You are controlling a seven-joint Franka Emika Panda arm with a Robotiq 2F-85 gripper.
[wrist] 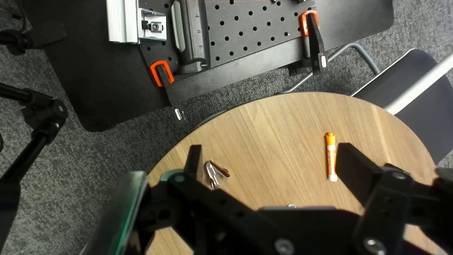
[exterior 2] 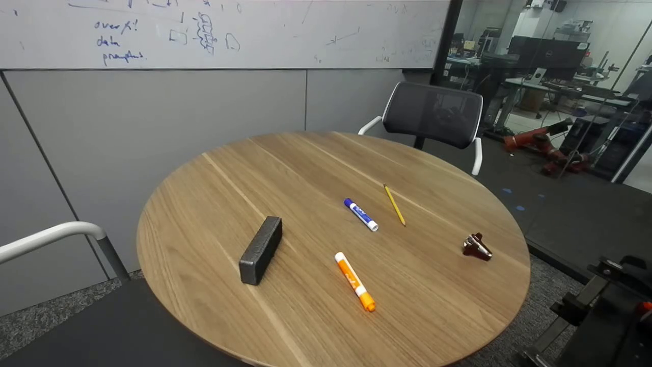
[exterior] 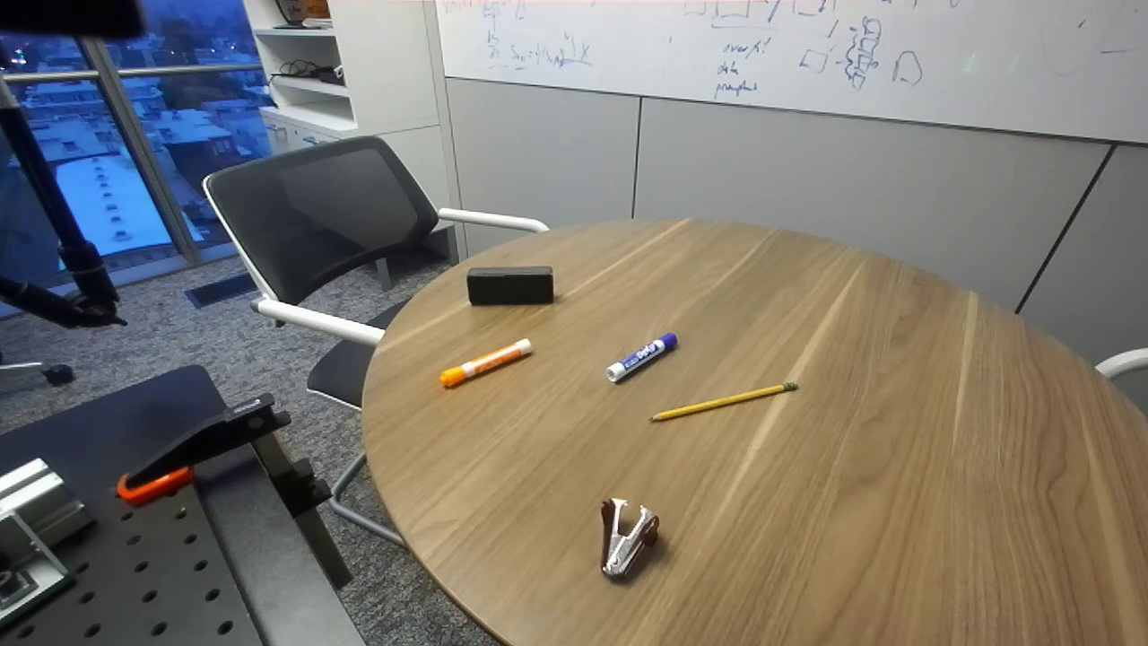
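Observation:
My gripper is open in the wrist view, its fingers wide apart with a staple remover and an orange marker on the tabletop seen between them, high above the table. An orange marker [exterior: 486, 362] lies close to the table's left edge; in the wrist view it is beside the right finger [wrist: 354, 170]. Near the table's middle rest a blue-capped marker [exterior: 642, 357] and a yellow pencil [exterior: 723, 403], both mostly hidden behind the gripper in the wrist view. A dark red and silver staple remover [exterior: 626, 538] sits near the front. At the far left is a black eraser block [exterior 2: 261, 251].
The round wooden table [exterior: 915, 463] has much clear room on its right side. A black workbench with orange-handled clamps [wrist: 161, 73] stands close to its edge. Mesh chairs [exterior: 323, 210] [exterior 2: 434, 113] stand around it, and a whiteboard [exterior 2: 256, 36] hangs behind.

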